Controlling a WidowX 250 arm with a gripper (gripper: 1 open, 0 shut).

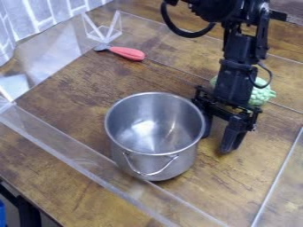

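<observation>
A steel pot point(154, 133) with a wire handle stands in the lower middle of the wooden table. My black gripper point(221, 133) is low over the table just to the right of the pot's rim, its fingers pointing down. Whether it is open or shut, or holds anything, is hard to tell. Behind it a pale green object point(260, 90) is partly hidden by the arm.
A red-handled tool point(124, 53) lies at the back left. Clear plastic walls point(71, 160) border the workspace on the left and front. The left middle of the table is bare wood.
</observation>
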